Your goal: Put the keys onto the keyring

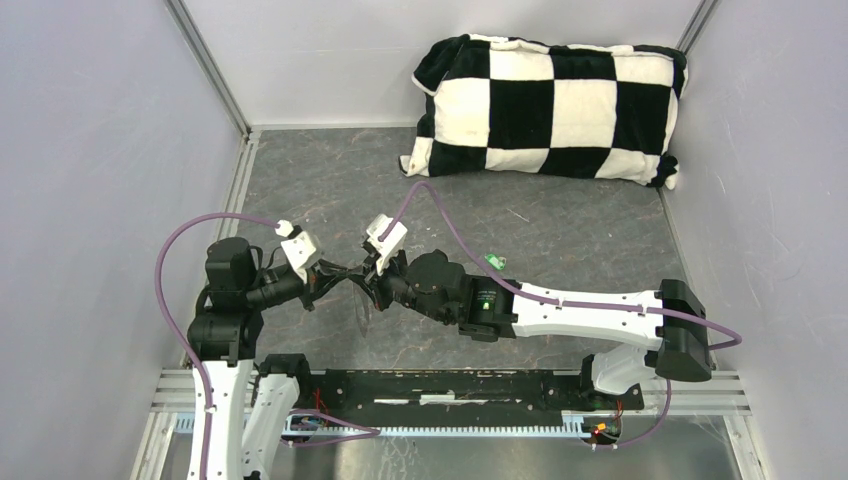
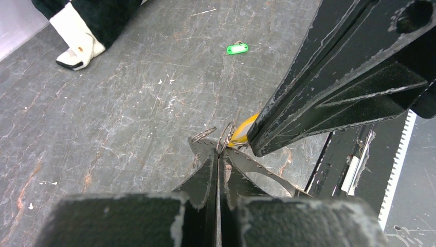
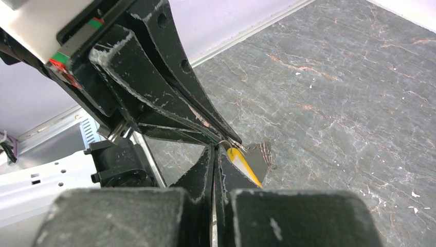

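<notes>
Both grippers meet low in the middle-left of the top view, fingertips close together. In the left wrist view my left gripper is shut on the metal keyring (image 2: 226,135); a grey perforated strap (image 2: 252,163) hangs beside it, with a coiled metal ring (image 2: 203,135) at its end. A yellow key tag (image 2: 243,128) sits between the two grippers. My right gripper is shut, a thin wire ring (image 3: 225,142) at its tips leading to the yellow tag (image 3: 245,167). How the rings interlock is hidden by the fingers.
A green key tag (image 1: 495,262) lies on the grey floor (image 1: 330,180) beyond the right arm. A black-and-white checked cushion (image 1: 553,110) fills the back right. Around the grippers, toward the back left, the floor is bare.
</notes>
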